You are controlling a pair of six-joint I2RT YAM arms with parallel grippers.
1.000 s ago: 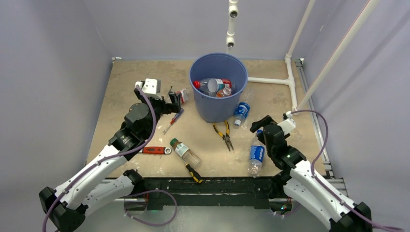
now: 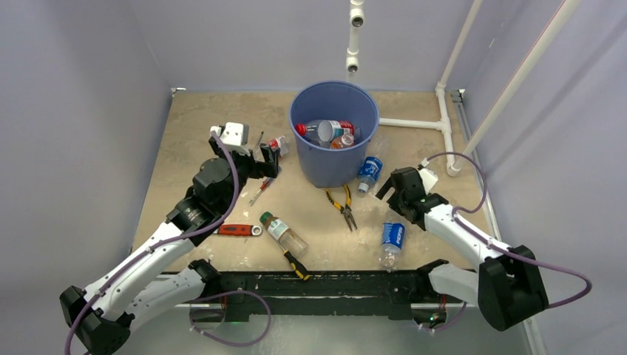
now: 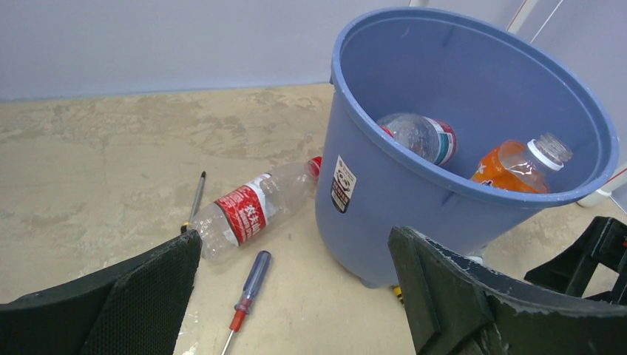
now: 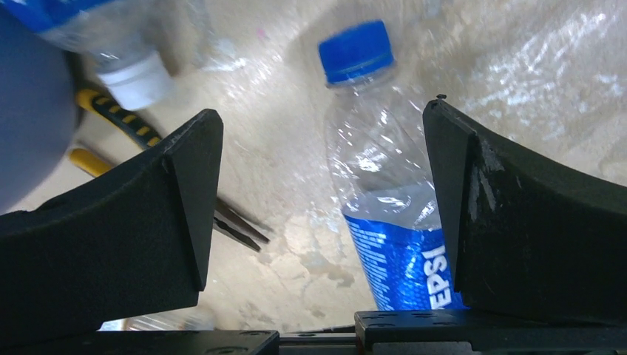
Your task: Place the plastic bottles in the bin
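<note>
A blue bin [image 2: 329, 166] holds several bottles. My open right gripper hangs above a Pepsi bottle [image 4: 399, 266] [image 2: 391, 240], which lies between its fingers as seen from the wrist. Another blue-label bottle [image 2: 370, 166] lies against the bin's right side. A red-label bottle [image 3: 251, 211] lies left of the bin, before my open left gripper. A green-capped bottle with a paper label [image 2: 288, 238] lies at the front centre.
Loose tools lie about: pliers [image 2: 345, 207], a red-handled tool [image 2: 235, 230], a yellow-black screwdriver [image 2: 294, 262] and a blue screwdriver [image 3: 255, 277]. White pipes [image 2: 407, 123] run along the back and right. The back left is clear.
My right gripper and arm have moved toward the back of the board, over the top end of the Pepsi bottle. The left arm has barely moved.
</note>
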